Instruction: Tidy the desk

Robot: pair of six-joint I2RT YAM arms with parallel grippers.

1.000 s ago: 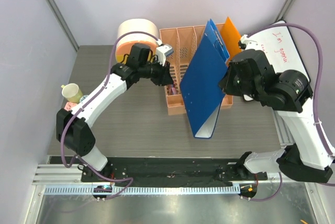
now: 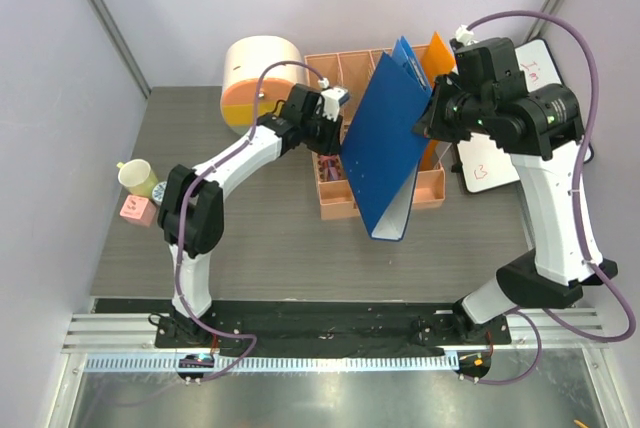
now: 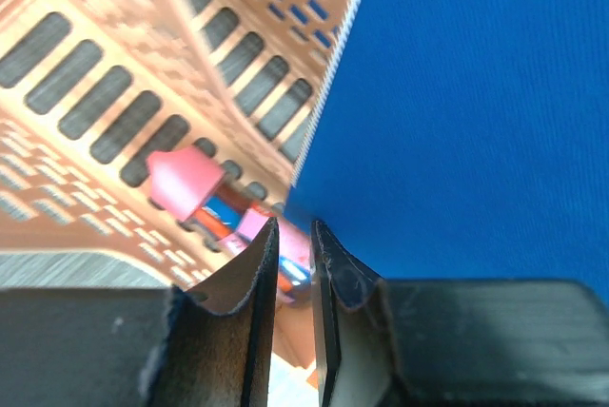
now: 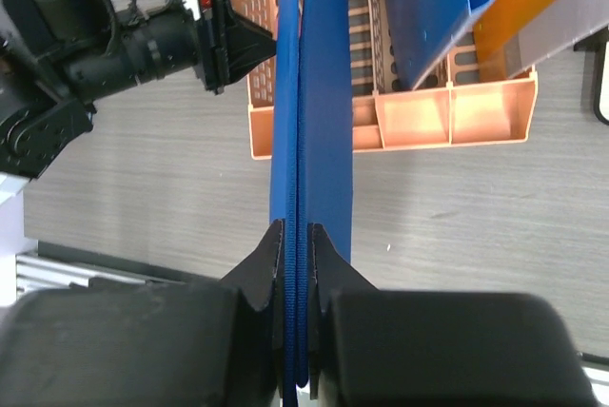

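A large blue binder (image 2: 382,133) hangs tilted over the front of the peach organizer rack (image 2: 338,210), its lower end reaching past the rack's front edge. My right gripper is shut on one edge of it. Just left of the binder, my left gripper (image 2: 330,148) hovers over the rack's left compartment. In the left wrist view its fingers stand narrowly apart, with no object held between them. Behind them lie pink and coloured pens (image 3: 186,184) in the compartment, and the binder's cover fills the right side.
Another blue folder (image 4: 433,8) and an orange folder (image 4: 533,8) stand in the rack's right part. A whiteboard (image 2: 490,163) lies to the right, a round container (image 2: 262,53) to the left. A yellow cup (image 2: 137,177) and pink block (image 2: 138,210) sit far left. The front desk is clear.
My left gripper has moved right, close to the binder. The right arm has moved the binder up and slightly left, still keeping hold of it.
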